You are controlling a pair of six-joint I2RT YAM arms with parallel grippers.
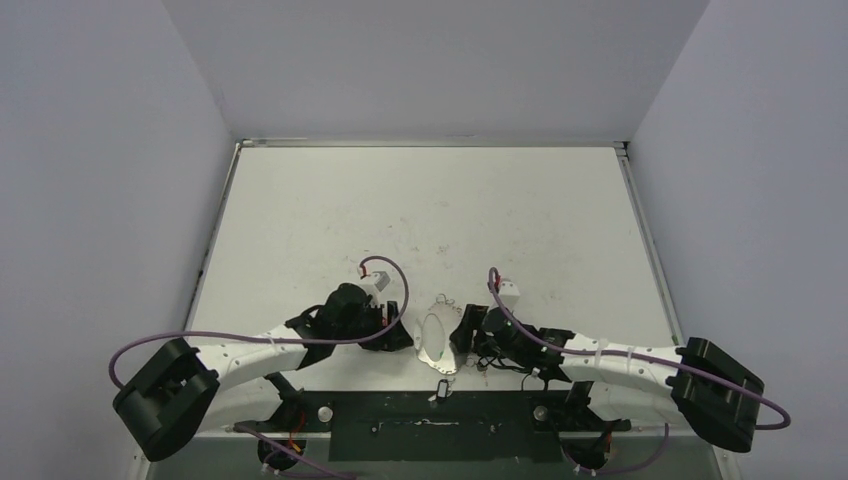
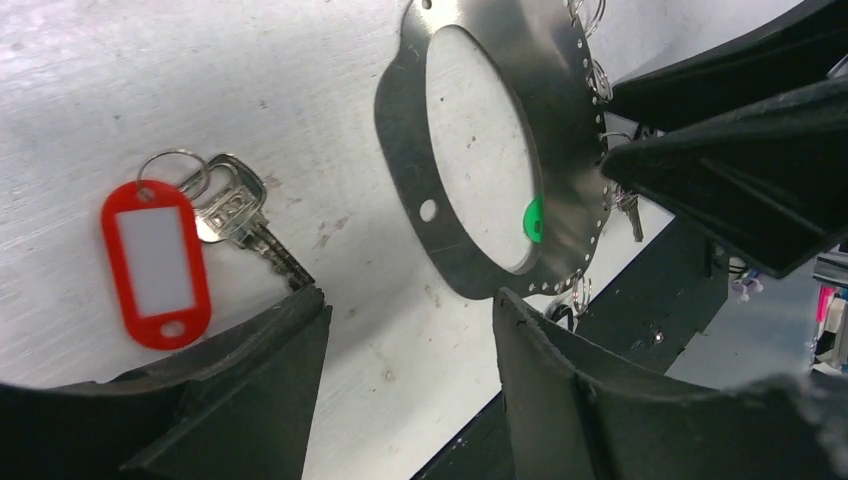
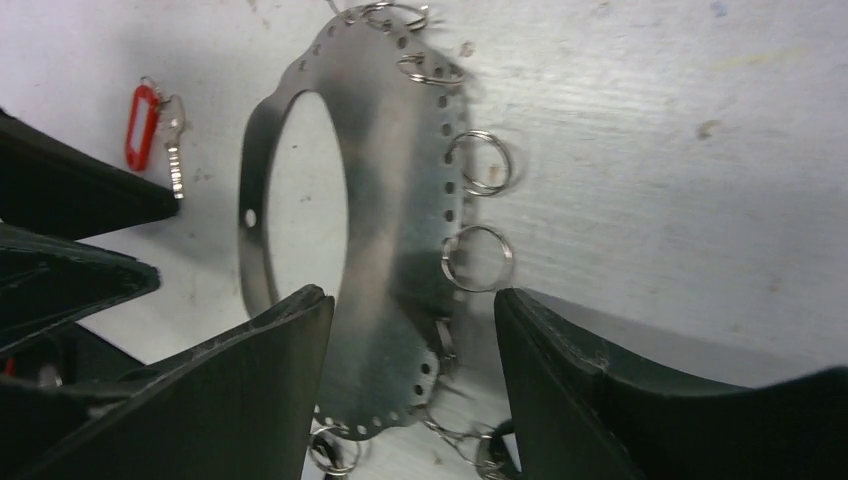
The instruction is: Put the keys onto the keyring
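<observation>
A flat metal keyring plate (image 1: 450,345) with an oval hole lies near the table's front edge, small wire rings along its right side. In the left wrist view, a silver key (image 2: 236,215) joined to a red tag (image 2: 156,262) by a thin ring rests on the table. My left gripper is part open above it, nothing held; one finger covers the area by the key's tip. In the right wrist view, my right gripper stands part open over the plate's right edge, with a wire ring (image 3: 478,258) threaded through the plate just ahead of its fingertips.
Another tag (image 1: 442,390) hangs at the table's front edge. More rings (image 3: 482,162) line the plate. A black tag (image 3: 510,445) is partly hidden by the right finger. The two grippers stand close together; the back of the table is clear.
</observation>
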